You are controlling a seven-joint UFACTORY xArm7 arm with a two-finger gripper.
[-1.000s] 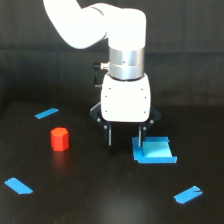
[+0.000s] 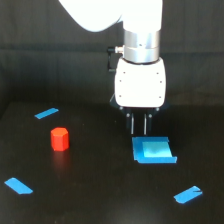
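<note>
My gripper point(image 2: 139, 132) hangs pointing down in the middle of the camera view, just above and slightly left of a blue square point(image 2: 138, 152) marked on the dark table. Its dark fingers point(image 2: 131, 122) stand part open, with a narrow gap between them and no object visible there. Inside the blue border lies a lighter cyan patch point(image 2: 156, 149). Well to the left of the gripper, a red block point(image 2: 60, 139) with a six-sided outline rests on the table, apart from everything else.
Short blue strips lie flat at the back left point(image 2: 46, 113), front left point(image 2: 18, 186) and front right point(image 2: 188, 195). Between the red block and the blue square the table looks clear, as does the front middle.
The arm has moved right and somewhat back or up. The gap between the fingers has become narrower. Neither the red block nor the blue square has visibly moved.
</note>
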